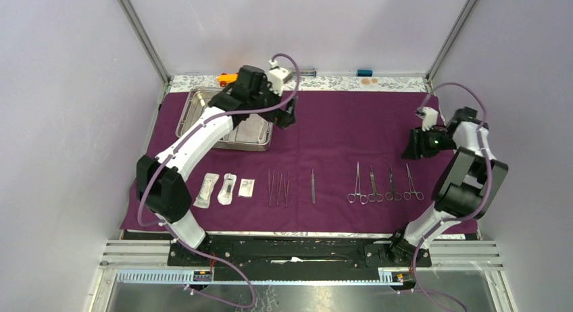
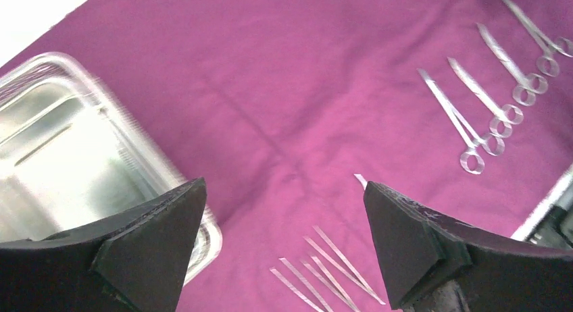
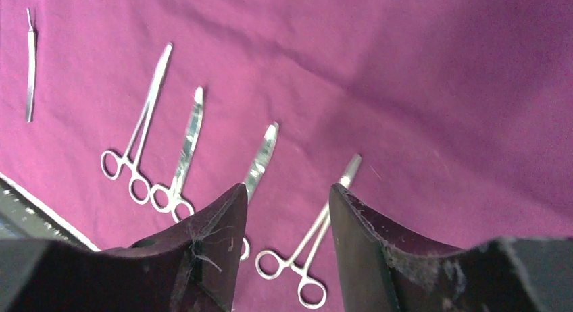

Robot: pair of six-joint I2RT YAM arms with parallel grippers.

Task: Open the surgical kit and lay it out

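Beside the metal tray (image 1: 253, 147), my left gripper (image 1: 286, 121) hangs over the purple cloth, open and empty. My right gripper (image 1: 411, 152) is part open above the right side, clear of the rightmost scissor-like instrument (image 1: 411, 184); nothing sits between its fingers. Several ring-handled instruments lie in a row, the leftmost being long forceps (image 1: 358, 180). A slim scalpel-like tool (image 1: 313, 186) lies alone at the middle. Left of it are thin tweezers (image 1: 278, 188), a small white packet (image 1: 246, 188) and two clear-wrapped packages (image 1: 228, 188).
Right of the metal tray, the purple cloth (image 1: 351, 130) is bare across its middle and back. An orange toy (image 1: 226, 78) and a dark blue block (image 1: 364, 73) stand along the back edge. Walls close in the left and right sides.
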